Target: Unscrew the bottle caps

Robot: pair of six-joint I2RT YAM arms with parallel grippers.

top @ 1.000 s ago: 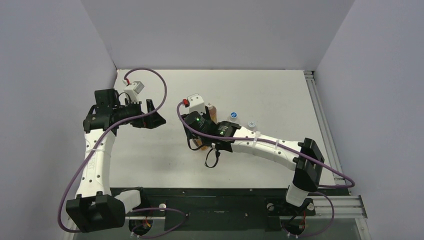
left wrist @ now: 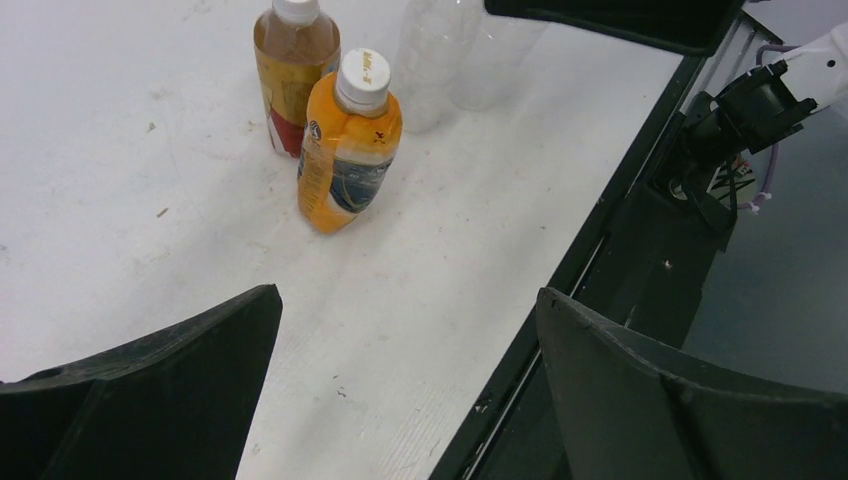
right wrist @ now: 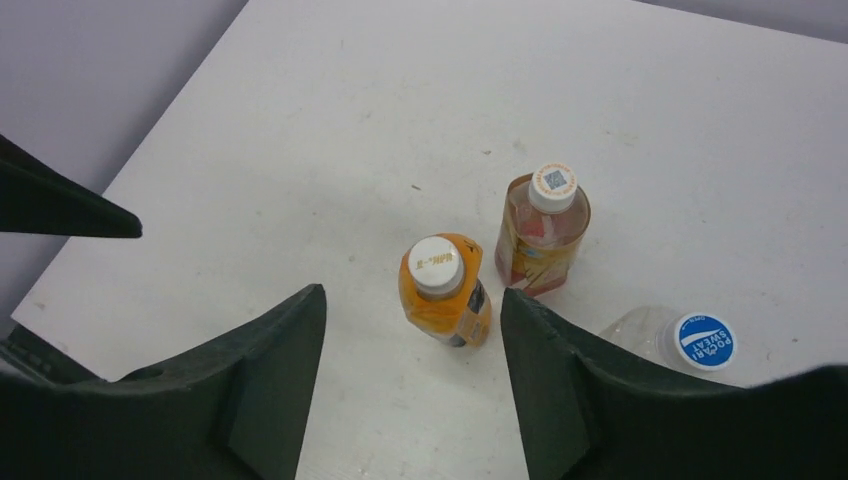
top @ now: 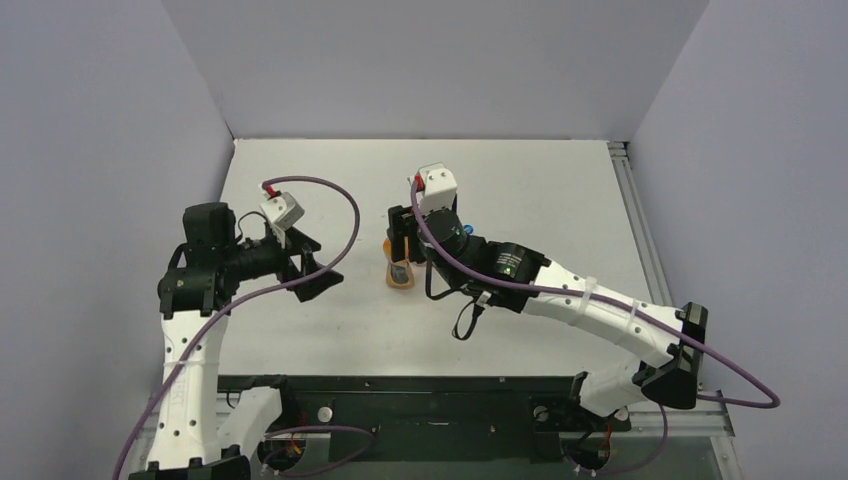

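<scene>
An orange bottle [left wrist: 345,160] stands upright with its white cap [left wrist: 365,75] on. Just behind it is a bottle of brown drink [right wrist: 540,235], also capped in white. Two clear bottles, one of them [left wrist: 435,70] partly visible, stand to their right in the left wrist view; a blue-topped cap [right wrist: 706,341] shows on one in the right wrist view. My left gripper [top: 320,272] is open and empty, left of the bottles. Over the bottles hangs my right gripper, fingers apart and holding nothing; the orange bottle is visible beyond the gap.
The white table [top: 320,340] is bare in front and along the left. From above, my right arm [top: 560,290] crosses the right half and covers most of the bottles. Grey walls [top: 740,230] bound the workspace.
My right arm has shifted right and looks higher, uncovering the orange bottle's lower part and hiding the clear ones from above. The left gripper has moved slightly right and toward the front.
</scene>
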